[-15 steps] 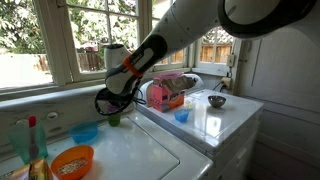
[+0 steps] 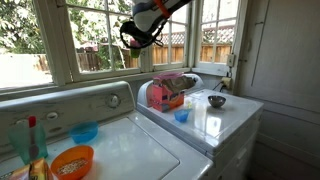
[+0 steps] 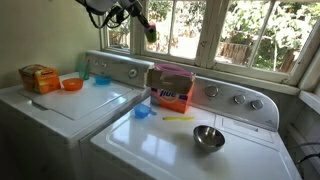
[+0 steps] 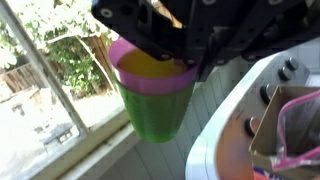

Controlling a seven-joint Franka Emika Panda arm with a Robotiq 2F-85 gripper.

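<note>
A green cup [image 4: 160, 115] with a pink rim and a yellow inside fills the middle of the wrist view. The black gripper [image 3: 146, 22] is shut on its rim, high above the white machines and in front of the window. From the second exterior view, the green cup [image 3: 151, 34] hangs clear of every surface. Only a little of the cup shows in the first exterior view, under the gripper [image 2: 136, 42].
An orange box [image 3: 174, 90] stands at the back of the right machine, with a blue measuring cup [image 3: 142, 110], a yellow utensil [image 3: 178, 119] and a metal bowl [image 3: 208, 139] nearby. Orange [image 2: 72, 162] and blue [image 2: 83, 132] bowls sit on the left machine.
The gripper has risen from just above the left machine's top to window height and moved right, carrying the green cup with it. The bowls and box have stayed put.
</note>
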